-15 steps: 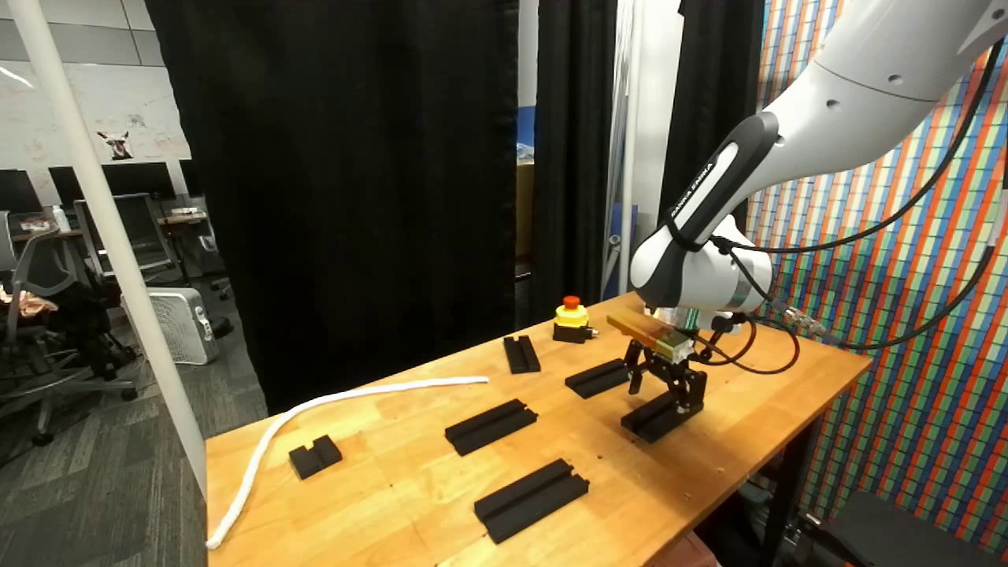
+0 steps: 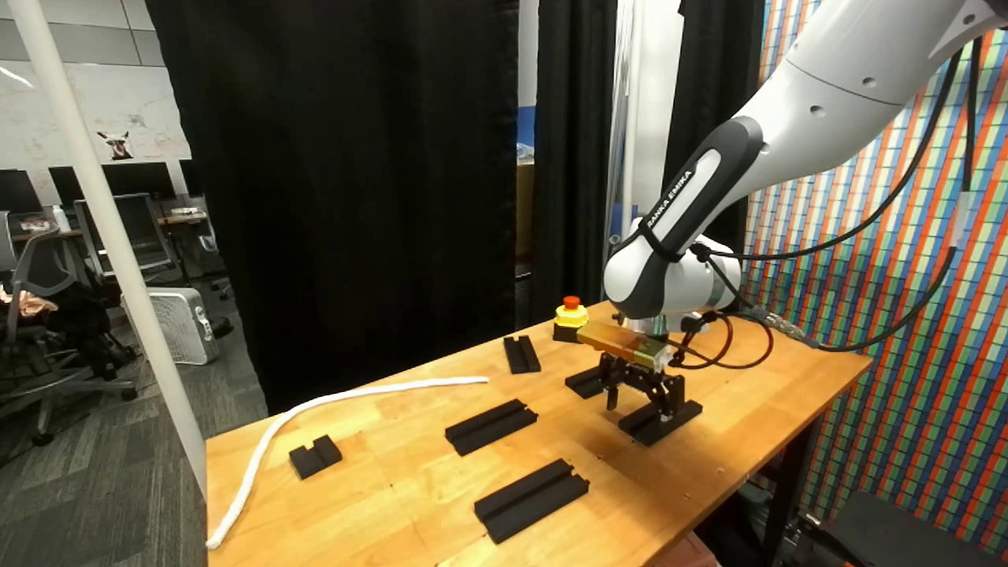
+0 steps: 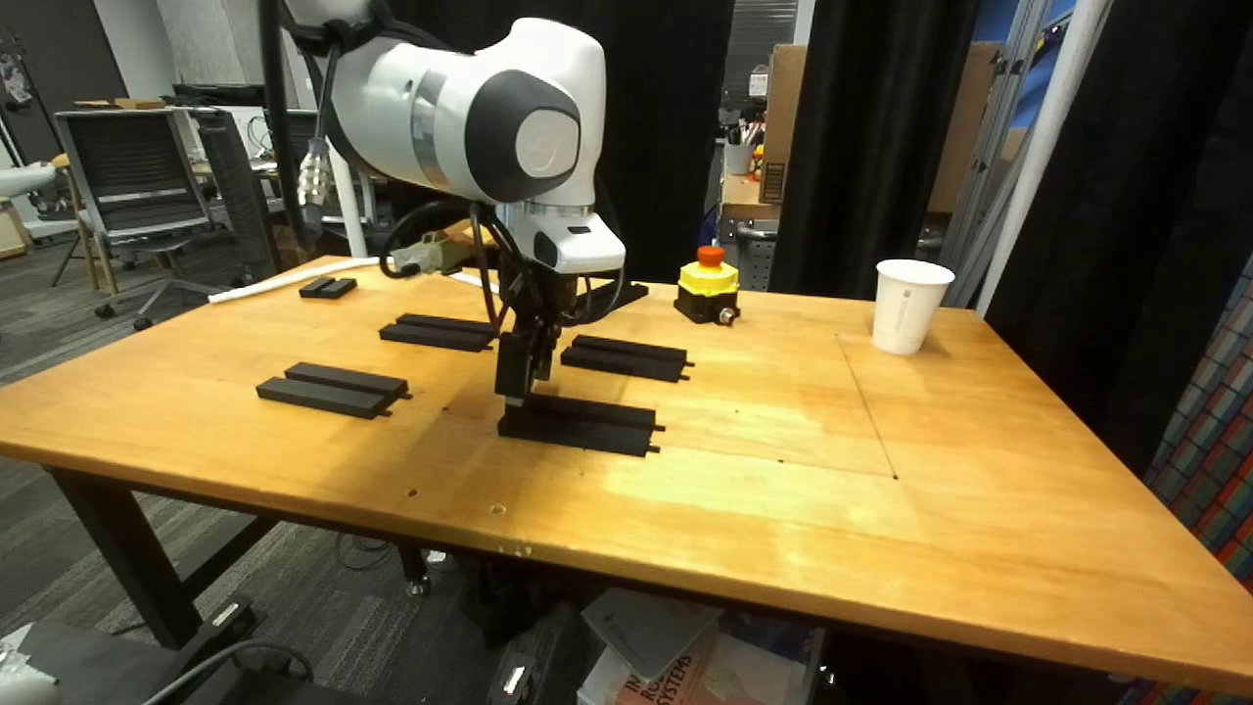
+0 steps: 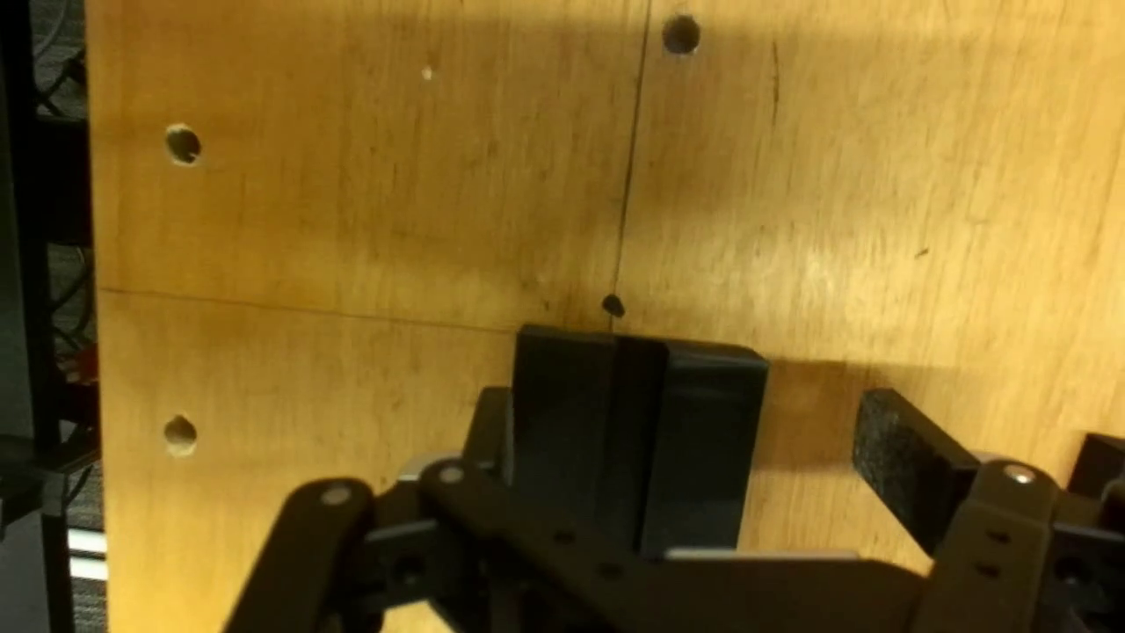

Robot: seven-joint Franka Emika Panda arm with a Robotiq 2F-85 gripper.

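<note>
My gripper (image 2: pixel 639 408) stands open low over a black grooved block (image 2: pixel 659 424) near the right end of the table. In the wrist view, the block (image 4: pixel 707 443) lies between the spread fingers. One finger pad (image 4: pixel 490 431) is close against its left side, though contact cannot be made out. The opposite pad (image 4: pixel 896 448) is clear of it, with bare wood between. Part of the block is hidden beneath the gripper body. From the second exterior view, a fingertip (image 3: pixel 513 382) reaches down at the block's left end (image 3: pixel 576 429).
Other black grooved pieces lie about: one just behind (image 3: pixel 625 357), two longer blocks (image 2: pixel 491 426) (image 2: pixel 531 500), and small pieces (image 2: pixel 314 457) (image 2: pixel 521 354). A white rope (image 2: pixel 283 420) curves at the left. An emergency stop (image 3: pixel 708 282) and paper cup (image 3: pixel 910 307) stand farther back.
In the first exterior view, the arm and open gripper have moved left, with the gripper staying at about the same height. The block beneath appears shifted very slightly; the other pieces stay put.
</note>
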